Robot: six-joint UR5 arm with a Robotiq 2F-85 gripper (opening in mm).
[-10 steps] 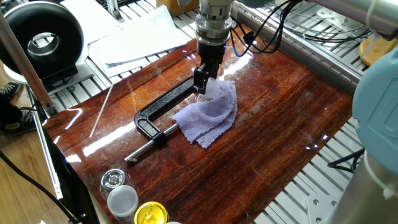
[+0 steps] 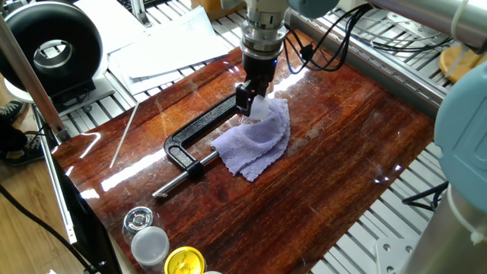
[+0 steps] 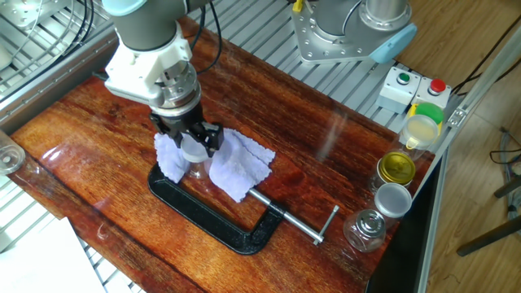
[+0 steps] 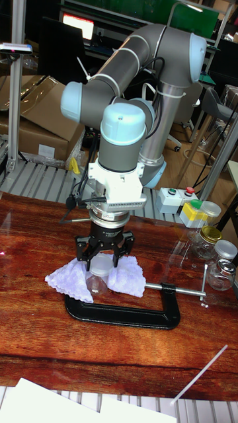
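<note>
A clear jar with a whitish lid (image 3: pixel 194 149) stands wrapped partly by a lilac cloth (image 3: pixel 240 167), inside the frame of a black C-clamp (image 3: pixel 207 218). The clamp lies flat on the table, its screw passing by the cloth. My gripper (image 4: pixel 104 262) points down over the jar, its fingers on either side of the lid. Whether the fingers press on the lid or stand a little apart from it does not show clearly. From exterior view 1 the cloth (image 2: pixel 255 144) and gripper hide most of the jar.
Several jars stand near one table edge, among them one with a gold lid (image 3: pixel 397 168) and one with a pale lid (image 3: pixel 393 200). A box with a red button (image 3: pixel 437 86) sits beyond the table. Much of the wooden tabletop (image 2: pixel 342 152) is bare.
Over the last second the gripper's wrist has shifted very slightly to the right in exterior view 1. Cloth, clamp and jars look unmoved.
</note>
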